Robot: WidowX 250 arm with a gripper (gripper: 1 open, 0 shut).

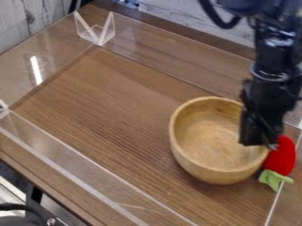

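Observation:
The dark robot arm with its gripper (259,134) stands on the right, its tip low at the right rim of a large tan wooden bowl (200,146). The fingertips are hard to make out, and I see nothing held. The bowl looks empty. A red object with a green end (278,159) lies against the bowl's right side, just beside the gripper tip, partly behind it.
The wooden table (94,97) is clear across the left and middle. A clear plastic V-shaped piece (97,28) is at the back left. A wall edge runs along the back.

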